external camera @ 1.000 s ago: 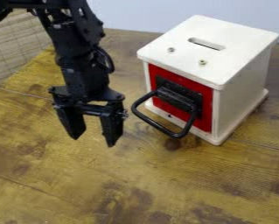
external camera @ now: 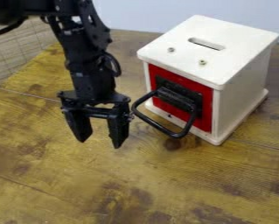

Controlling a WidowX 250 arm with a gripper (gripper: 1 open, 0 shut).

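A white box (external camera: 240,96) with a red front panel (external camera: 174,79) stands on the right, with a slot and two small knobs on top. A black looped handle (external camera: 165,127) juts from the red front toward the lower left. My black gripper (external camera: 100,129) hangs left of the handle, a short way from it, its two fingers apart and nothing between them.
The wooden table (external camera: 129,188) is clear in the foreground and left of the box. A pale wall is behind, and a tiled or woven surface (external camera: 16,66) lies beyond the table's left edge.
My gripper has shifted very slightly; the box and its handle have not visibly moved.
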